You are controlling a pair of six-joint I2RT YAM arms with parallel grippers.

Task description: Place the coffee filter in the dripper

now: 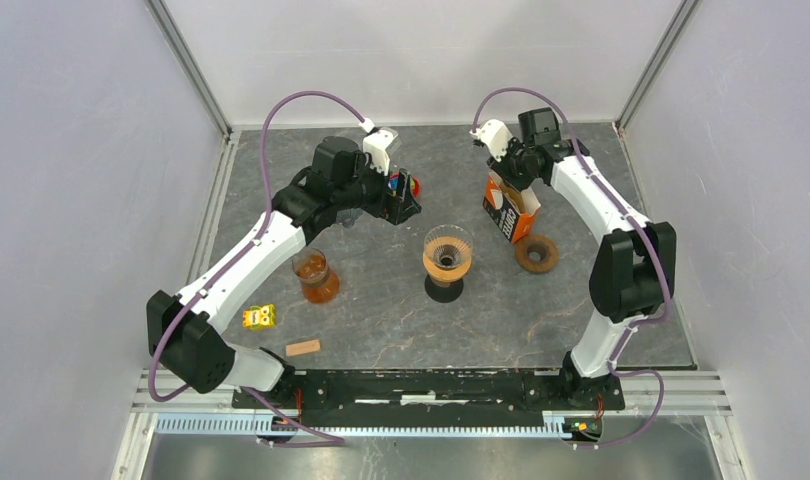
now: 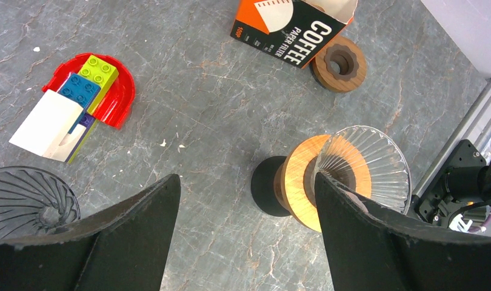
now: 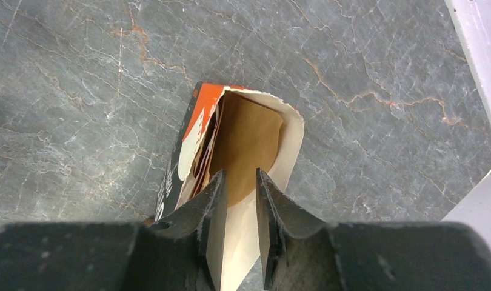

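The coffee filter box (image 1: 508, 212), orange and black with an open top, stands at the right of the table. Inside it, brown paper filters (image 3: 246, 139) show in the right wrist view. Over the box's open top is my right gripper, fingers parted by a gap, with no filter visibly pinched; how deep the tips reach is unclear. The dripper (image 1: 447, 250), ribbed clear glass with a wooden collar, rests on a black-based stand near the table's middle, its cone empty. My left gripper is wide open above the table, nothing between its fingers.
A wooden ring (image 1: 536, 253) lies just in front of the box. Left of the dripper stands an amber glass (image 1: 316, 277). A red dish with toy bricks (image 2: 120, 91) and a dark ribbed cup (image 2: 34, 203) lie under the left arm. Front centre is clear.
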